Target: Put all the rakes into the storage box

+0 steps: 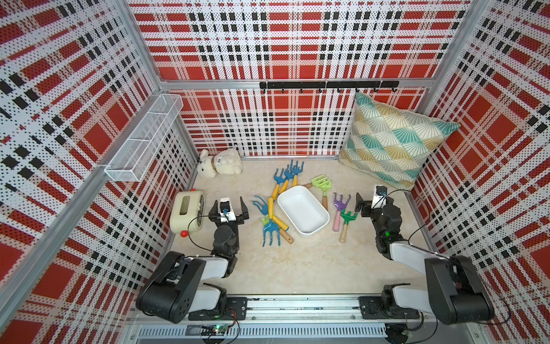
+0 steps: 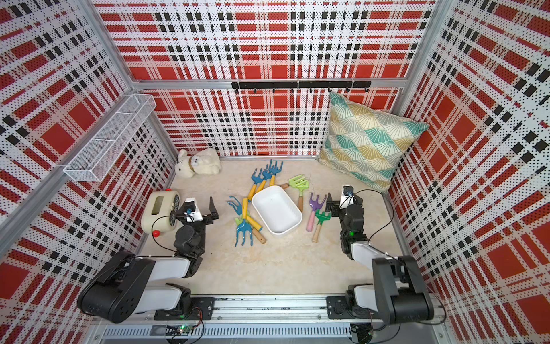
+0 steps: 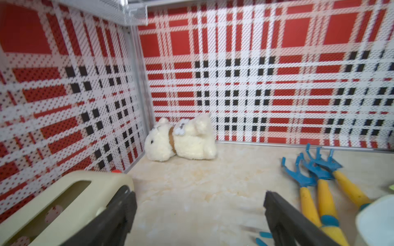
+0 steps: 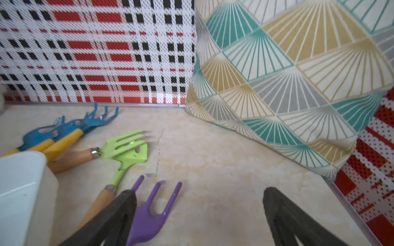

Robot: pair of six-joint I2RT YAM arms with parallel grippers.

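Observation:
The white storage box [image 1: 303,210] stands empty in the middle of the table. Blue rakes with yellow handles lie along its left and back sides, among them a front blue rake [image 1: 271,228] and a group at the back [image 3: 314,170]. At the box's right are two light green tools [image 4: 123,149], a purple rake [image 4: 149,221] and a dark green rake [image 1: 347,218]. My left gripper [image 1: 228,207] is open and empty, between the cream radio-like object and the blue rakes. Open and empty too, my right gripper [image 2: 342,197] is to the right of the purple and dark green rakes.
The cream radio-like object [image 1: 187,211] stands close to my left gripper. A white plush toy [image 3: 182,139] lies in the back left corner, and a patterned cushion [image 4: 283,82] leans in the back right. The front of the table [image 1: 298,269] is clear.

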